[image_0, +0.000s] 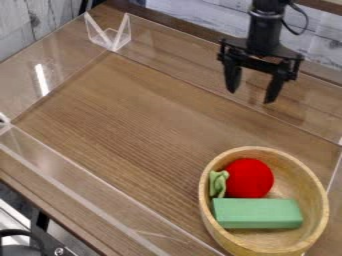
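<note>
My gripper (253, 76) is at the top right over the wooden table, its two black fingers spread wide with nothing visible between them. In the lower right, a round tan bowl (210, 229) holds a red ball (249, 178), a green block (255, 213) and a small crumpled green item (218, 184) at its left side.
The wooden table (114, 140) is bare across its middle and left. A clear plastic object (108, 32) stands near the back left edge. A white item shows at the left edge.
</note>
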